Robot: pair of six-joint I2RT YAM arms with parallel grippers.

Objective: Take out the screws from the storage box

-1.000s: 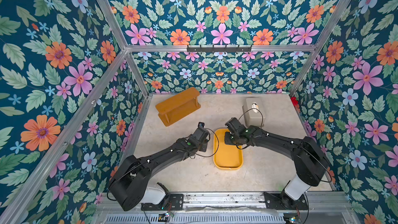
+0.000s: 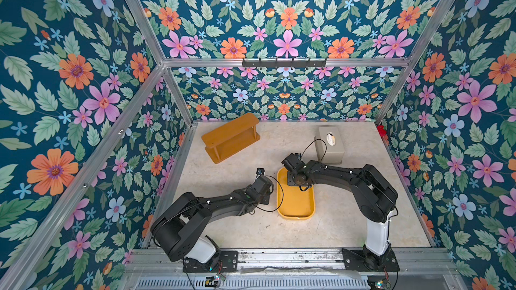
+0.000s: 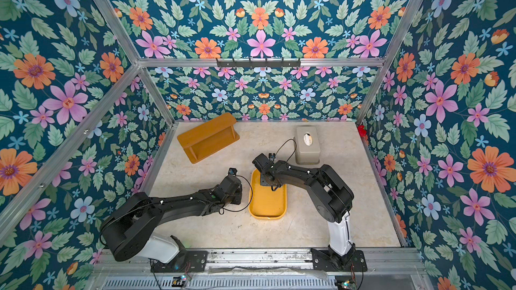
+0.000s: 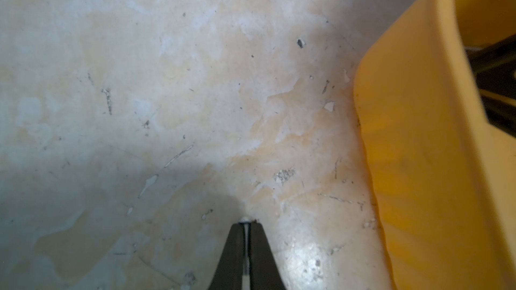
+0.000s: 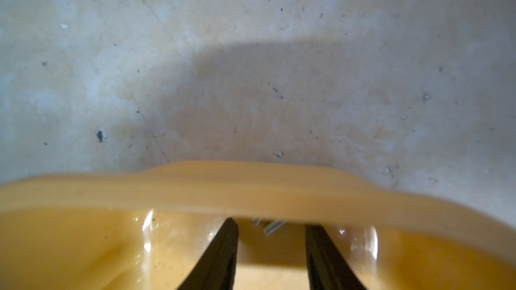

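Observation:
A yellow plastic box [image 2: 295, 208] stands in the middle of the table. A few small metal screws [image 5: 273, 227] show at its bottom under the rim in the right wrist view. My right gripper is open, with its fingertips inside the box. My left gripper is at the table just left of the box, its fingertips close together with a small pale bit at their tips; whether it holds anything is unclear.
An orange wooden shelf [image 2: 232, 149] lies at the back left and a beige tissue box [image 3: 307, 153] stands at the back right. The table [image 2: 209, 182] is clear left of the yellow box.
My left arm has moved toward the front and down beside the box. My right arm has shifted left and back over the box.

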